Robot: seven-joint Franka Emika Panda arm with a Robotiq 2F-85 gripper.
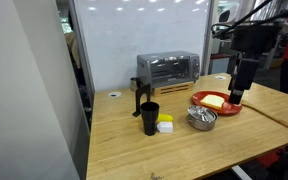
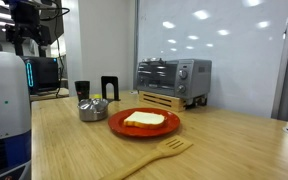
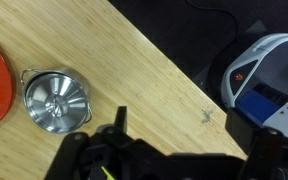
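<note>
My gripper hangs open above the table, its black fingers (image 3: 120, 120) wide apart in the wrist view with only bare wood and a robot base behind the gap. A lidded steel pot (image 1: 201, 118) stands on the table, to the left of the gripper in the wrist view (image 3: 57, 101). Beside it is a red plate (image 2: 144, 132) with a single slice of bread on it. A wooden slotted spatula (image 2: 154, 156) lies near the plate.
A black mug (image 1: 150, 121) stands near a yellow item (image 1: 165, 117) and a small white block (image 1: 165, 127). Behind are a black stand (image 1: 141, 92) and a toaster oven (image 1: 169, 70). The table's front left is clear.
</note>
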